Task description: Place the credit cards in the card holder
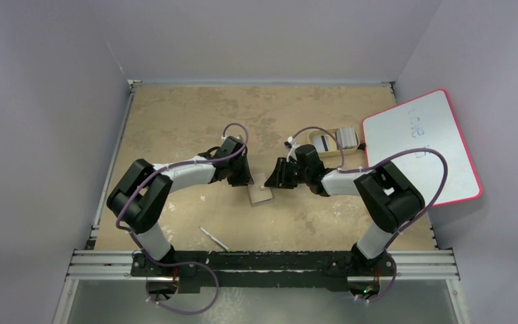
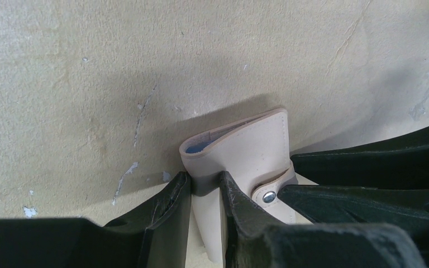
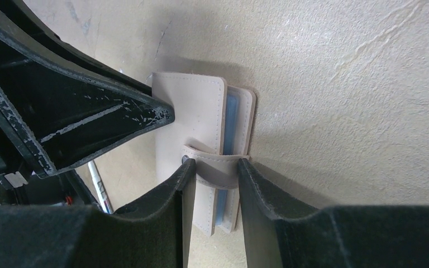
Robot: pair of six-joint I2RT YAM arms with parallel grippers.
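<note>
A pale leather card holder [image 1: 260, 196] lies mid-table between both grippers, with a snap strap and blue lining. My left gripper has its fingertips pinching the holder's folded edge, the blue inside showing just beyond. My right gripper has its fingertips on the strap [image 3: 215, 170], holding it from both sides. At the back right is a tray [image 1: 311, 150] with white, card-like items [image 1: 346, 137] in its compartments, partly behind the right arm's cable.
A whiteboard [image 1: 398, 128] with writing lies on the right. A white pen [image 1: 212, 237] lies near the front edge at left. The back and left of the table are otherwise clear.
</note>
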